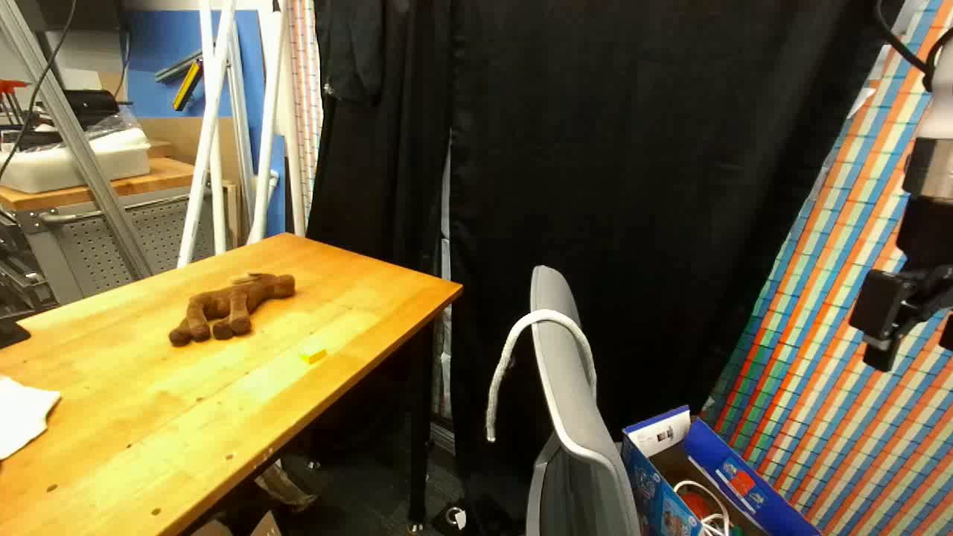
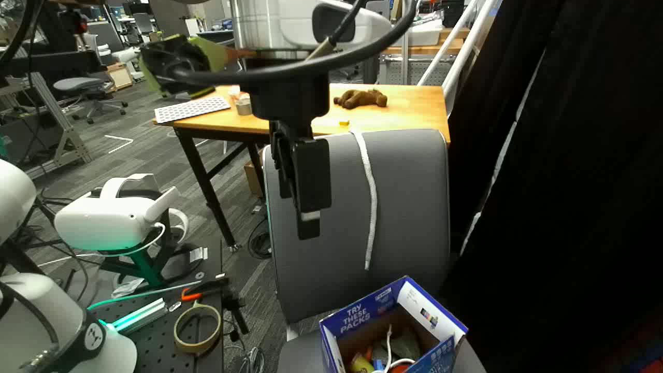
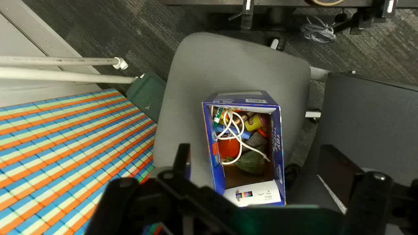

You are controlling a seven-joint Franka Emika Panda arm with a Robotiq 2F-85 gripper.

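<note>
In the wrist view my gripper stands open, its black fingers wide apart with nothing between them. Below it, a blue box sits on a grey chair seat. Inside the box lie a looped white cord, a red round thing, a yellow container and other small items. Over the chair's backrest hangs a white rope; in exterior view 2 the gripper appears to its left, apart from it.
The wooden table behind the chair carries a brown plush animal and a small yellow block. Black curtains hang beside it. At left in exterior view 2, a white headset and a tape roll crowd a black surface.
</note>
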